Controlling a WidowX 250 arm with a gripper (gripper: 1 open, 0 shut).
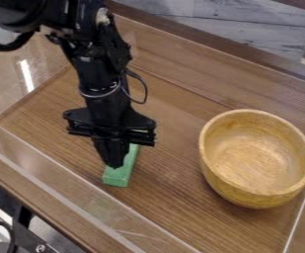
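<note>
A black robot arm comes down from the upper left, its gripper (114,158) low over the wooden table, just above and left of a green block (119,174). The block lies flat, its upper end partly behind the gripper. The fingers look shut; whether they touch the block I cannot tell.
A large tan bowl (257,158) stands on the right of the table. The table top (182,99) is clear behind and in front of the block. A grey wooden surface (234,25) is at the back, and the table's edge runs along the lower left.
</note>
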